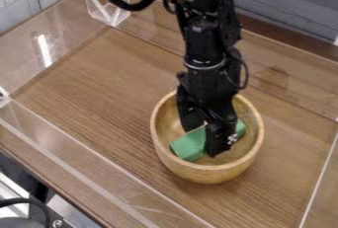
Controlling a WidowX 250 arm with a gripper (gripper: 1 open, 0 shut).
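Observation:
My black gripper (pixel 209 109) reaches down from the top into a round wooden bowl (pixel 208 171), its fingers over and partly inside it, apparently open. A green object (pixel 189 145) lies on the bottom of the bowl, partly hidden behind the gripper. Whether the fingertips touch it is unclear.
A wooden tabletop (pixel 82 104) surrounds the bowl, with clear room to the left and right. Dark cables show at the lower left corner, off the table edge. A raised board runs along the back at the upper right.

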